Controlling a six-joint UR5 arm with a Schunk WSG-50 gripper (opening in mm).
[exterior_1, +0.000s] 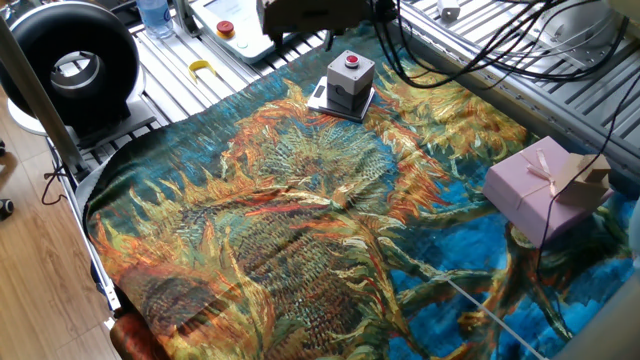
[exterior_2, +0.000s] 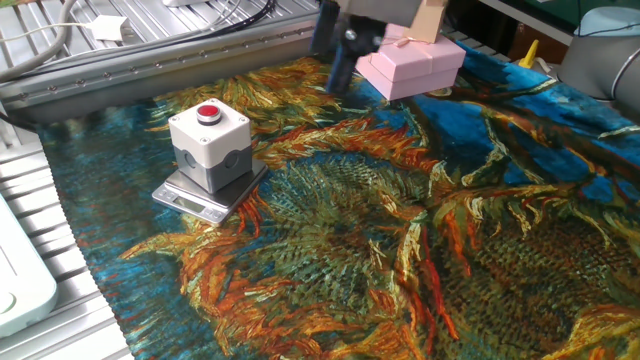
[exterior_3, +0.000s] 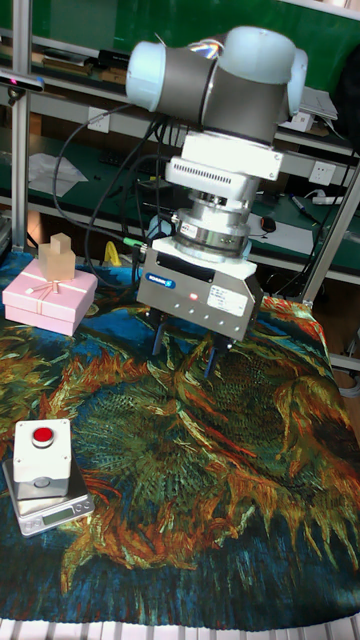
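A grey-and-white button box with a red button on top stands upright on a small silver scale. Off to the side, a pink gift box with a ribbon bow carries a wooden block. My gripper hangs over the cloth with its two dark fingers pointing down, spread apart and empty. In exterior view 2 the gripper appears near the top, partly in front of the pink box and clear of the button box. Only part of the gripper body shows at the top edge of exterior view 1.
A sunflower-print cloth covers the table, slightly wrinkled, with a wide bare middle. Black cables hang at the upper right. A yellow clip, a bottle and a large black ring lie beyond the cloth.
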